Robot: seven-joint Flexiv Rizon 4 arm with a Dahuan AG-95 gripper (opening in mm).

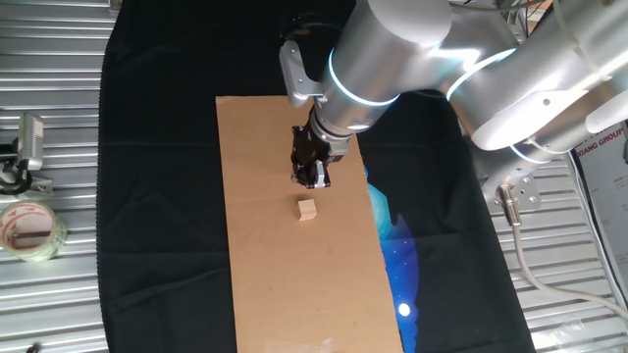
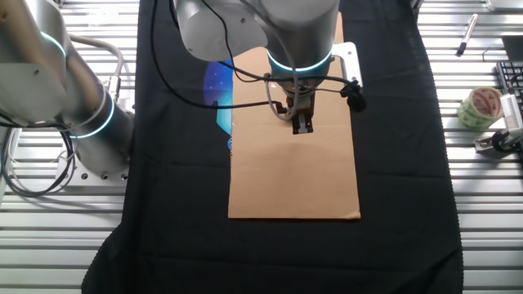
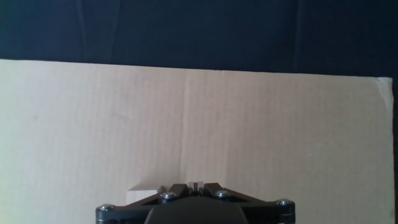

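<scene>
A small pale wooden block (image 1: 307, 210) lies on the brown cardboard sheet (image 1: 304, 275). Just above it in exterior view 1 is my gripper (image 1: 319, 186), pointing down, with a gap between its tips and the block. In the wrist view the gripper is shut, its two fingertips together and nothing visible between them. Left of the fingers, the block (image 3: 142, 194) shows partly, the rest hidden behind the gripper's linkage. Exterior view 2 has the gripper (image 2: 302, 129) over the cardboard, and the block cannot be seen there.
Black cloth (image 1: 167, 216) surrounds the cardboard. A blue patterned piece (image 1: 400, 265) sticks out from under its right edge. A tape roll (image 1: 32, 231) rests on the metal slats at the left. Bare cardboard spreads around the block.
</scene>
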